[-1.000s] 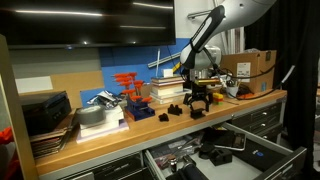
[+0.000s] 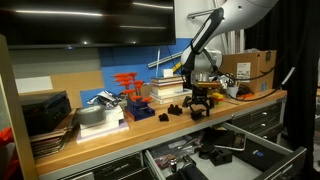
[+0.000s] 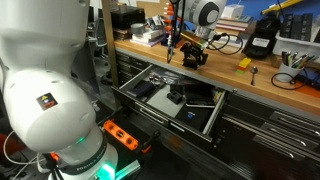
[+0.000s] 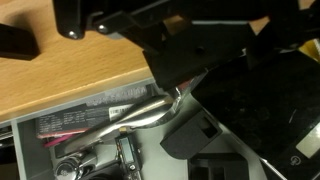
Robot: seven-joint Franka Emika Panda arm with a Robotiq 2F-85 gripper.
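Note:
My gripper [image 2: 201,98] is open and points down, low over the wooden counter, in exterior view 1. Beneath it a small black object [image 2: 197,113] rests on the counter near the front edge; whether the fingers touch it, I cannot tell. Exterior view 2 has the gripper [image 3: 194,56] above the open drawer's far edge, close to dark items. Dark gripper parts fill the top of the wrist view, beside a flat black piece [image 4: 196,52] whose nature is unclear.
Below the counter an open drawer [image 2: 232,170] holds a shiny metal tool [image 4: 115,124], black blocks [image 4: 190,134] and a flat black panel [image 4: 262,104]. Other dark pieces [image 2: 163,117] lie left on the counter. Red racks [image 2: 128,84], books [image 2: 167,88] and cardboard boxes [image 2: 252,68] stand behind.
The arm and gripper have shifted only slightly over the counter. The drawer and the surrounding items look unchanged.

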